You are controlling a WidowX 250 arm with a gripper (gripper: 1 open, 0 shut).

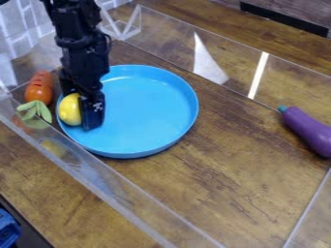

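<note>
My black gripper (80, 97) is at the left part of a blue plate (146, 128), low over a yellow oval object (69, 108), with its fingers around or just beside it; contact is not clear from the view. An orange carrot-like toy (39, 88) with green leaves (35, 113) lies left of the plate. A purple eggplant (308, 132) lies at the far right on the wooden table.
A clear plastic wall runs diagonally along the lower left. A blue item (8, 232) sits in the bottom left corner. The wooden table (233, 184) is free right of and below the plate.
</note>
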